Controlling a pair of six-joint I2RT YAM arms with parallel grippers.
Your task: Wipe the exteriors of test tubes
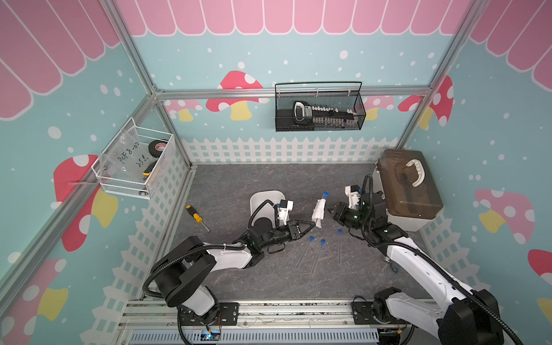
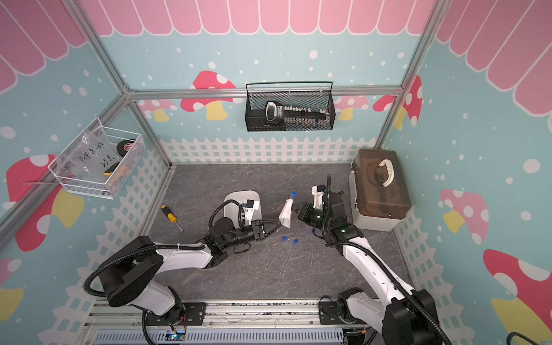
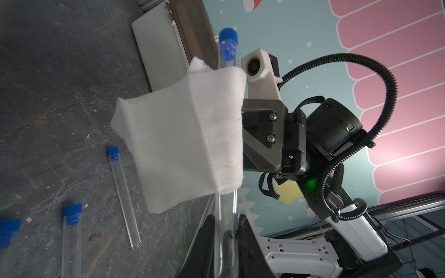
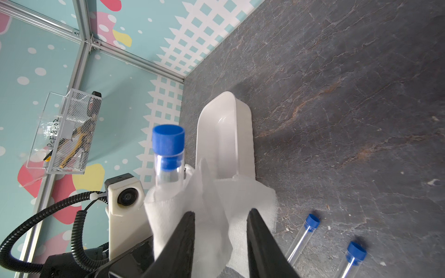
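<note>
In the left wrist view my left gripper is shut on the lower part of a clear test tube (image 3: 227, 203) with a blue cap (image 3: 227, 36). Wrapped over the tube's upper length is a white cloth (image 3: 171, 134), its loose side hanging out to the left. The right gripper stands with its fingers apart, and the cloth (image 4: 204, 217) shows in the gap between them; whether both fingers touch it cannot be told. Three more capped tubes lie on the table, one of them a tube (image 1: 339, 247) at the right of the group.
Behind the left gripper sits a white tray (image 1: 266, 197). A brown-lidded box (image 1: 405, 184) stands at the right, and a yellow screwdriver (image 1: 197, 217) lies at the left. The back of the table (image 1: 230, 175) is bare.
</note>
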